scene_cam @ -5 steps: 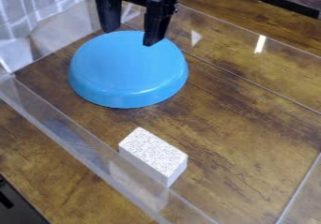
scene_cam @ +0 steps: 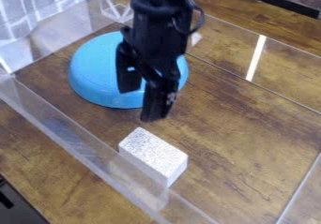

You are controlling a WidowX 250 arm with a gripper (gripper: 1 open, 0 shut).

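Note:
My dark gripper (scene_cam: 145, 88) hangs open in the upper middle of the camera view, over the front part of a round blue disc (scene_cam: 96, 67) and above a white speckled block (scene_cam: 153, 156). Nothing shows between its fingers. Its body hides much of the disc. The block lies on the wooden surface, below the gripper in the image.
Clear plastic walls (scene_cam: 64, 143) run along the left side and lower edge of the wooden work surface (scene_cam: 245, 125). A white curtain-like cloth (scene_cam: 32, 17) is at the top left. The right side of the wood is clear.
The gripper has come down and forward in the image, from above the back of the disc toward the block. The disc and block have not visibly moved.

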